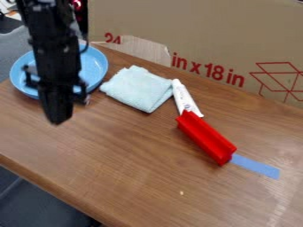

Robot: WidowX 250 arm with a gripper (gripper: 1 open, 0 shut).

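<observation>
My gripper (57,101) hangs at the left, a dark blurred shape in front of a blue round dish (94,64), hiding much of it; I see nothing held, and it looks shut. A folded pale blue cloth (137,87) lies right of the dish. A white tube with printing on it lies beside the cloth, partly hidden behind a red box-like object (205,137). A strip of blue tape (256,166) is on the wooden table at the right.
A cardboard box (225,40) stands along the back. The front and middle of the wooden table (154,186) are clear.
</observation>
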